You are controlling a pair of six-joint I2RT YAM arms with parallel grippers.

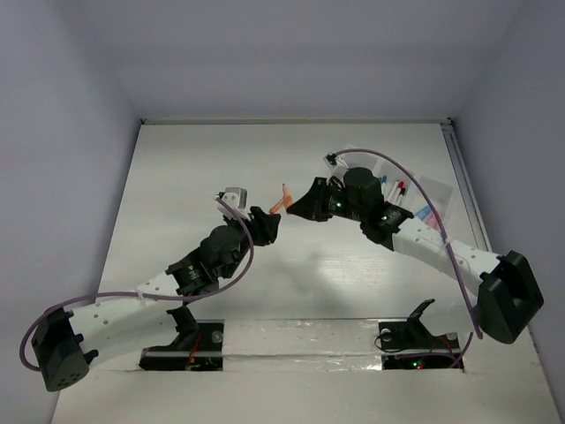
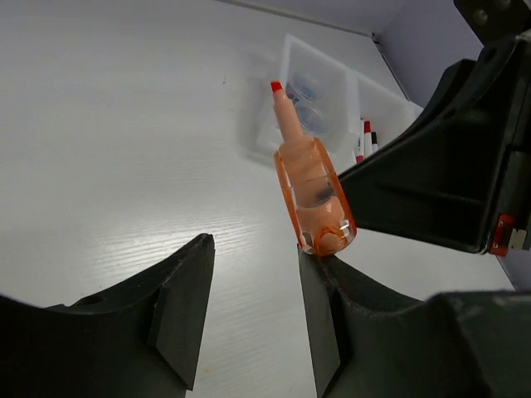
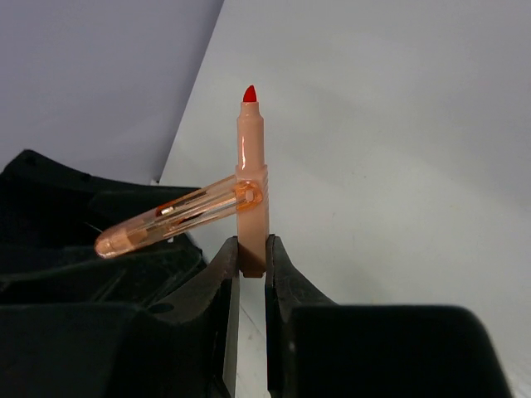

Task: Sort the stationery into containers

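An orange marker (image 3: 250,133) with a red tip stands upright between the fingers of my right gripper, which grips it. Its orange transparent cap (image 3: 166,220) sticks out sideways from the marker's body. In the top view the pair hangs over the middle of the table between both grippers. My left gripper is open with nothing between its fingers, just below the lower end of the orange piece (image 2: 315,199) in the left wrist view.
A white divided container (image 1: 428,185) sits at the back right, partly behind the right arm, holding pens (image 2: 367,141) and other small items. The table's left and middle surface (image 1: 194,168) is clear. Grey walls border the table.
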